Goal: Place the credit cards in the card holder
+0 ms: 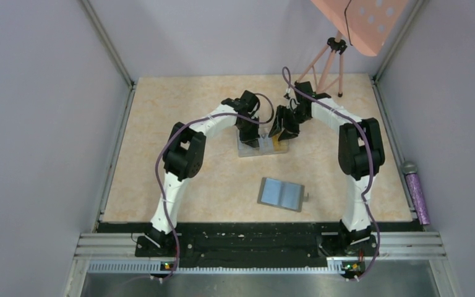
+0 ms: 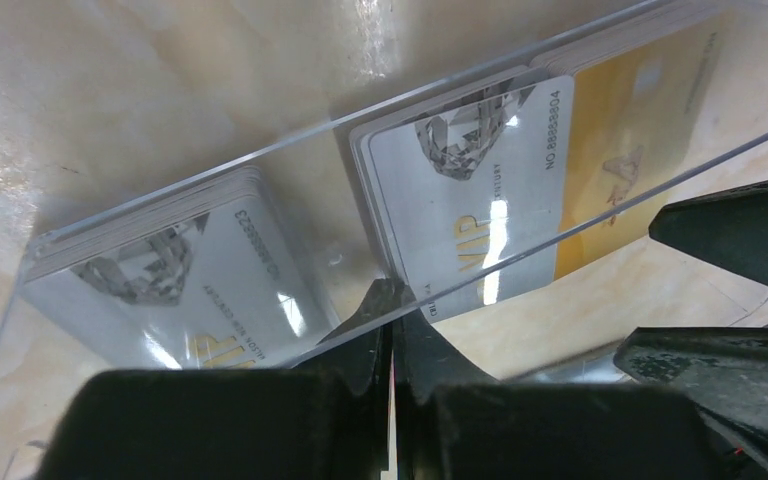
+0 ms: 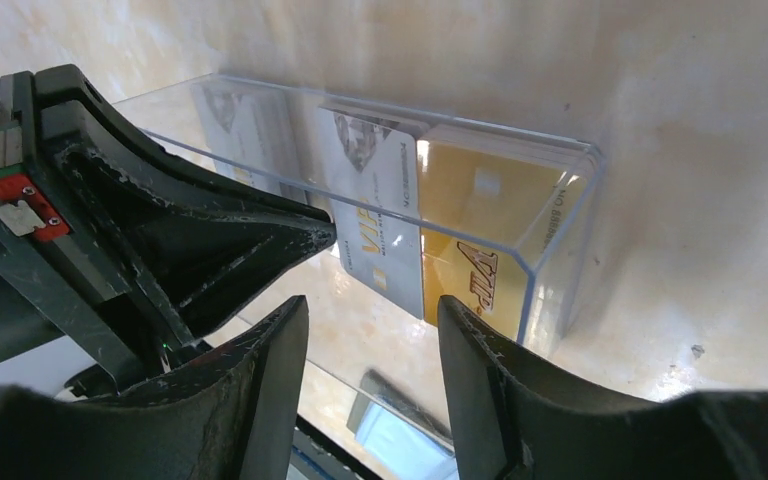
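Observation:
A clear box (image 1: 261, 154) holds several white VIP cards and gold cards lying flat in stacks. My left gripper is shut beside the lower edge of the middle white cards (image 2: 460, 230); I see nothing between its fingertips. Another white stack (image 2: 190, 290) fills the left compartment. Over the right part of the box, my right gripper stands open, near the gold cards (image 3: 475, 210), its fingers apart with nothing held. The grey card holder (image 1: 281, 210), with two pale blue panels, lies open near the table's front.
A pink tripod stand (image 1: 329, 65) is at the back right of the table. Both grippers are close together over the box. Left, right and front-left areas of the table (image 1: 154, 154) are clear.

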